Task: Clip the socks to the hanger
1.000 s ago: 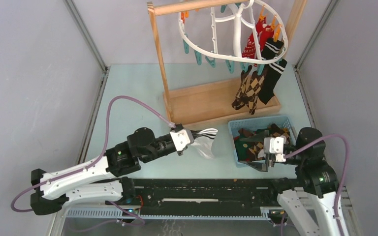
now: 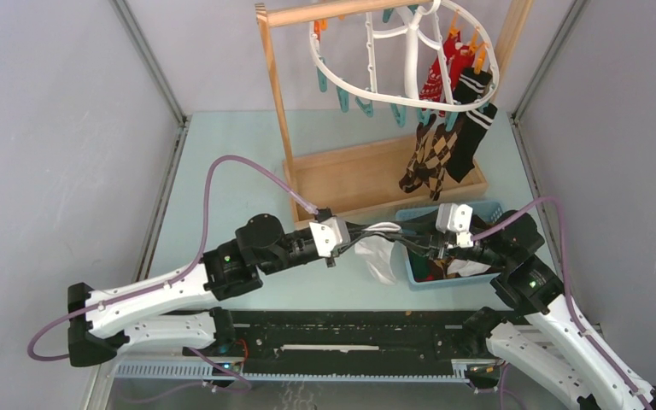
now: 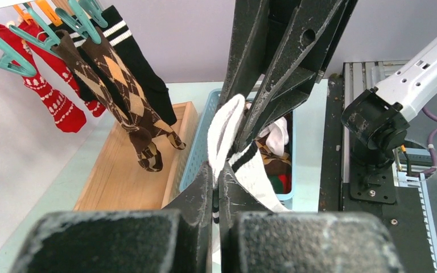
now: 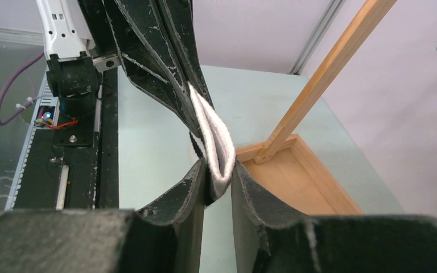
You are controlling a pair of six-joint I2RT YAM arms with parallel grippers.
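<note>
A white sock [image 2: 379, 261] with black stripes hangs between my two grippers over the middle of the table. My left gripper is shut on the sock, whose folded edge stands up from the fingertips in the left wrist view. From the opposite side comes my right gripper, its fingers a little apart with the loop of the sock edge [image 4: 219, 142] between them. Overhead is the white round hanger [image 2: 380, 96] with teal clips [image 3: 82, 23] along its near rim. Red, black and brown argyle socks [image 2: 431, 154] hang at its right side.
A blue basket [image 2: 444, 284] holding more socks stands under the right gripper. Behind it lies a shallow wooden tray [image 2: 342, 184], part of the stand whose wooden post [image 2: 274, 94] rises at the left. The table's left part is clear.
My right gripper has moved left to the sock, and its fingers have come closer together. The left gripper has shifted slightly right and up with the sock.
</note>
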